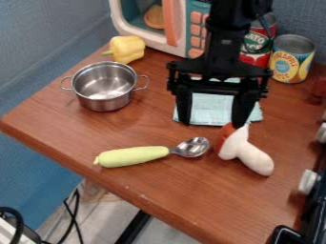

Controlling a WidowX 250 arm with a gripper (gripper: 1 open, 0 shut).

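My black gripper (213, 107) hangs over the right-middle of the table, above a pale blue folded cloth (201, 113), its two fingers spread open. Just in front of it lies a red and white mushroom-like toy (251, 156). A metal spoon (193, 147) with a pale yellow-green elongated handle lies front-left of the gripper.
A steel pot (105, 93) sits at the left, a yellow pepper-like object (128, 48) behind it. A toy microwave (144, 24) stands at the back, cans (292, 65) at back right, a black appliance (308, 210) at right. The front-left table is clear except for the spoon.
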